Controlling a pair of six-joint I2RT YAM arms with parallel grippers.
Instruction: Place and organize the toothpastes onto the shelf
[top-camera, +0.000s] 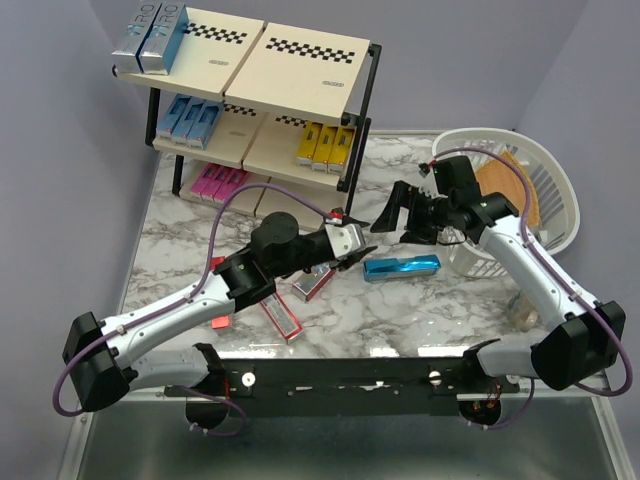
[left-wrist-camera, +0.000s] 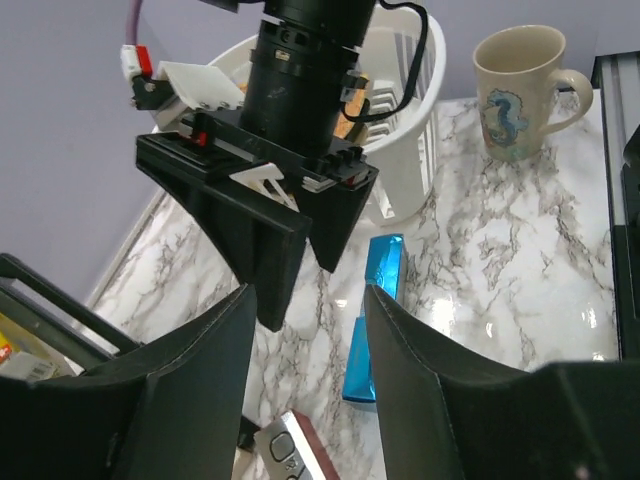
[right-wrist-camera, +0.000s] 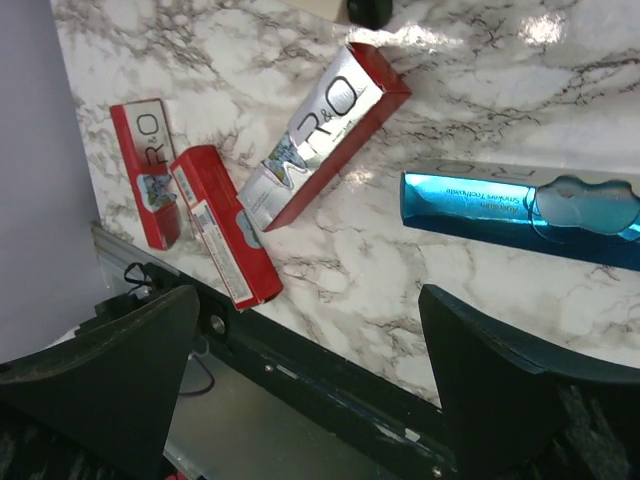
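A blue toothpaste box (top-camera: 402, 267) lies on the marble table, right of my left gripper (top-camera: 362, 240). That gripper stands open; in the left wrist view its fingers (left-wrist-camera: 215, 350) are apart and the blue box (left-wrist-camera: 385, 265) lies beyond them. My right gripper (top-camera: 394, 228) is open above the table, with nothing between its fingers. Below it, the right wrist view shows the blue box (right-wrist-camera: 500, 208) and several red-and-silver boxes, one of them tilted (right-wrist-camera: 315, 140). The shelf (top-camera: 310, 75) holds silver-blue boxes (top-camera: 163, 40) on top, light blue (top-camera: 203, 125) and yellow (top-camera: 322, 148) ones in the middle, pink (top-camera: 218, 183) ones below.
A white basket (top-camera: 560, 180) stands at the back right, and a mug (left-wrist-camera: 510, 110) is near it. The two grippers are close together in front of the shelf's right post (top-camera: 362, 120). Open table lies front right.
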